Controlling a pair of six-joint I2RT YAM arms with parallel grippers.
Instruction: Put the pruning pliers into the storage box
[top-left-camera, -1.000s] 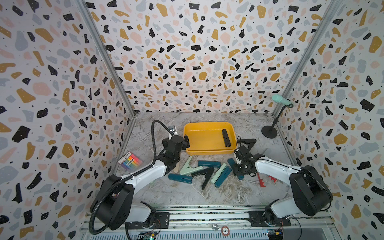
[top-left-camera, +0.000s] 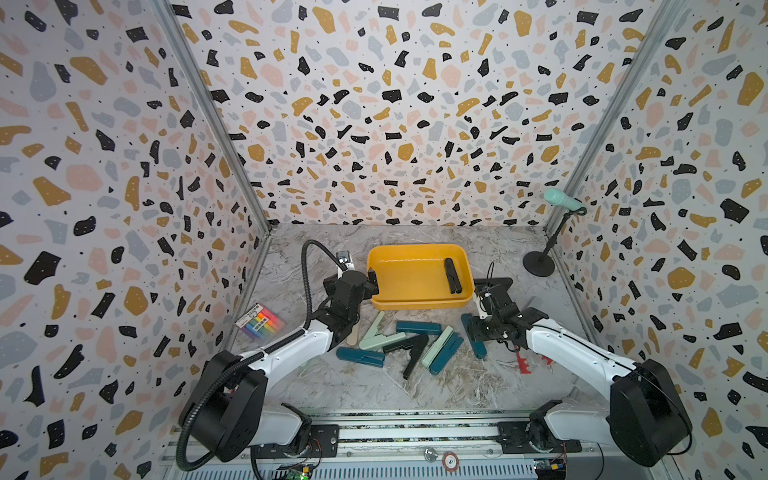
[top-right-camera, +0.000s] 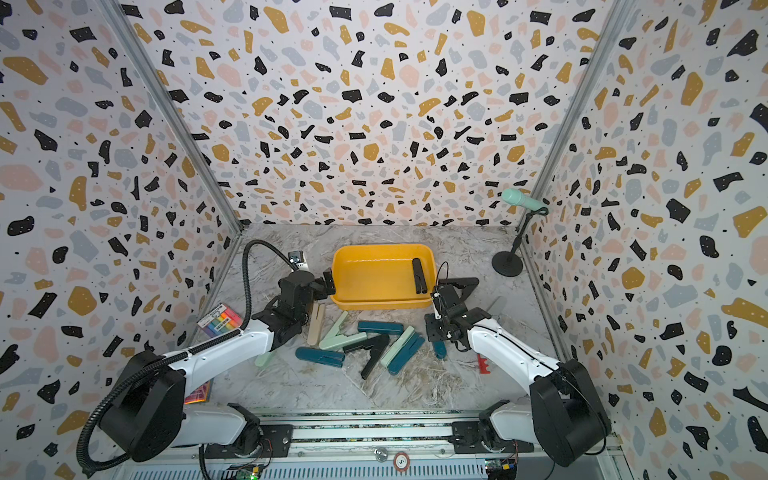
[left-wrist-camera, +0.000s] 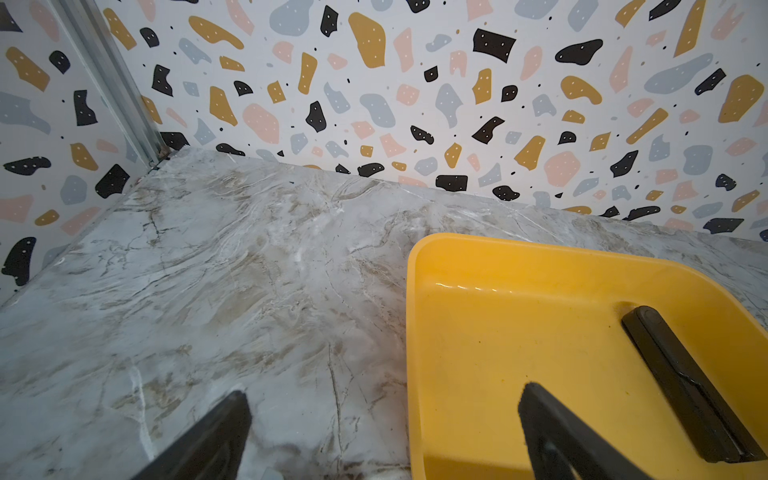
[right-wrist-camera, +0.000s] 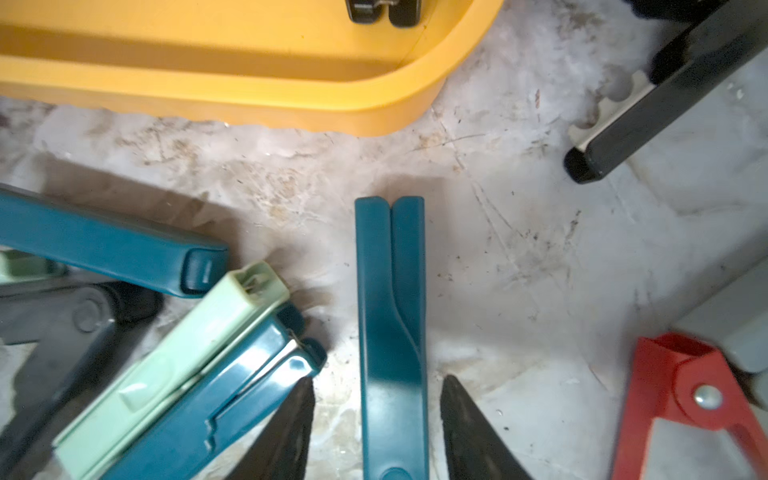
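Note:
A folded dark-teal tool (right-wrist-camera: 390, 320), probably the pliers, lies lengthwise on the table between the fingers of my right gripper. Both fingers stand apart from it, with a gap on each side; its near end is cut off by the view's lower edge. The yellow storage box (top-left-camera: 420, 305) is just beyond, holding one folded black tool (top-left-camera: 453, 276) along its right side. My left gripper is open and empty, at the left wall of the box.
Left of the right gripper lie a mint tool (right-wrist-camera: 176, 360), another teal one (right-wrist-camera: 216, 408) and an open black one (right-wrist-camera: 80, 336). A red tool (right-wrist-camera: 680, 384) and a black tool (right-wrist-camera: 672, 88) are to its right. A lamp (top-left-camera: 538, 263) stands back right.
My right arm has shifted, its elbow swinging outward and toward the front right. The teal tool beneath the right gripper has turned slightly straighter. The left arm is unmoved.

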